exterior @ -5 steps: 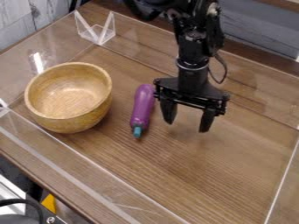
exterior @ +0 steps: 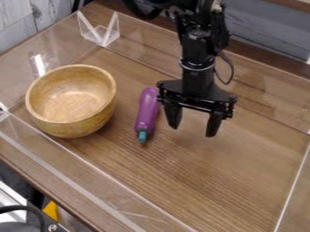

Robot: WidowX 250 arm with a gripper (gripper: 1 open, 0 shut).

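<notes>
The black robot arm reaches down from the top centre to its gripper (exterior: 197,113), which is open, its two black fingers spread low over the wooden table (exterior: 218,181). A purple eggplant-like object (exterior: 149,107) with a teal tip lies just left of the gripper, apart from it. A large tan bowl (exterior: 71,121) stands at the left.
A small clear-and-white wire-like holder (exterior: 100,32) sits at the back left. The table is bare at the front and right. A wall or raised edge runs along the back right, and a dark cable curves at the bottom left corner.
The arm and gripper have shifted very slightly, with little visible movement otherwise. The eggplant and bowl have stayed where they were.
</notes>
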